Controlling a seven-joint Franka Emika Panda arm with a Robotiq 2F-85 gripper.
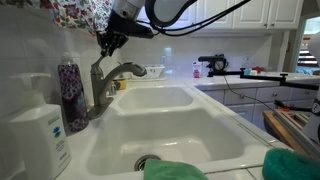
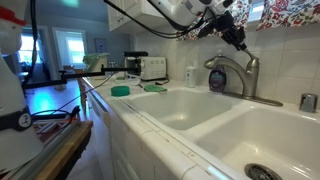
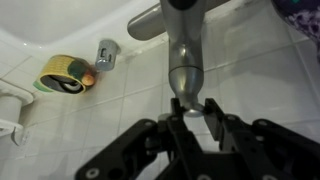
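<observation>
The metal faucet [image 1: 124, 71] rises at the wall side of the white double sink, its spout reaching over the basin. Its upright lever handle [image 3: 186, 70] ends between the dark fingertips in the wrist view. My gripper is shut on the tip of that handle. From the side, the gripper [image 1: 107, 45] comes down from above onto the handle; exterior view 2 also has the gripper [image 2: 243, 48] at the handle's top [image 2: 252, 62]. No water shows at the spout.
A white soap bottle [image 1: 40, 135] and a dark patterned bottle [image 1: 72, 96] stand near the faucet by the tiled wall. Green cloth [image 1: 173, 171] lies on the front edge. Both sink basins [image 2: 205, 108] look empty.
</observation>
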